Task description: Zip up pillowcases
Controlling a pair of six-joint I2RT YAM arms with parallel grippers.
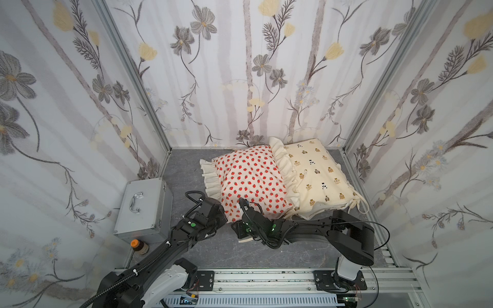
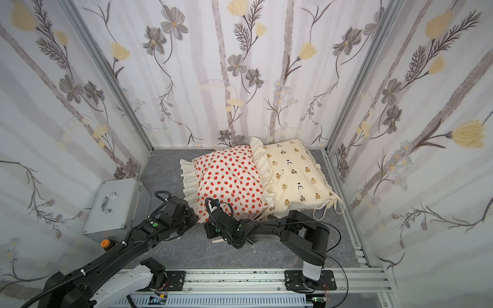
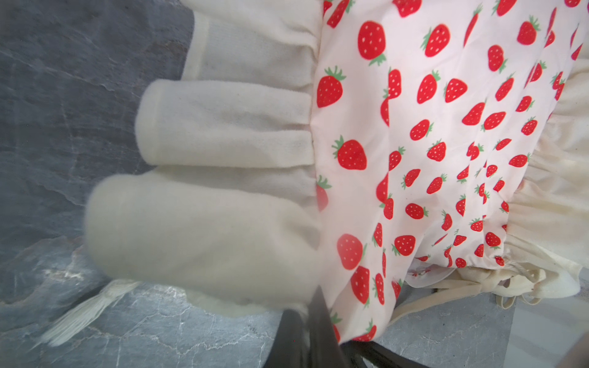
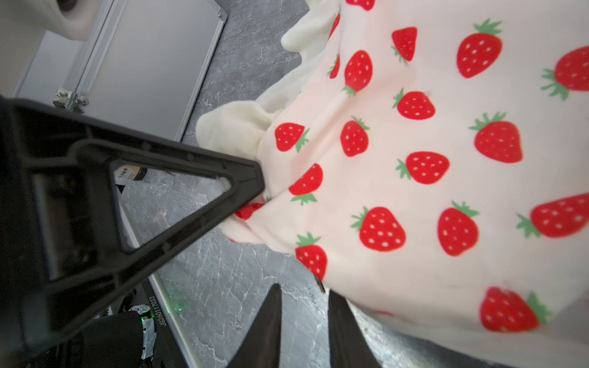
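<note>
The strawberry-print pillowcase (image 1: pixel 251 179), with cream ruffles, lies in the middle beside the cream animal-print pillowcase (image 1: pixel 318 179). My left gripper is shut at the strawberry case's near left corner, where fabric meets its fingertips; whether a thin edge sits between them is hard to see. My right gripper is open just below the same near edge, close to the fabric, with a small dark tab (image 4: pixel 319 283) hanging at the edge just above its fingers. A black frame part crosses the left of the right wrist view.
A silver case (image 1: pixel 138 210) and an orange-capped bottle (image 1: pixel 138 245) stand at the left. Bare grey floor (image 1: pixel 287 256) shows in front of the pillowcases. Printed walls enclose the back and sides.
</note>
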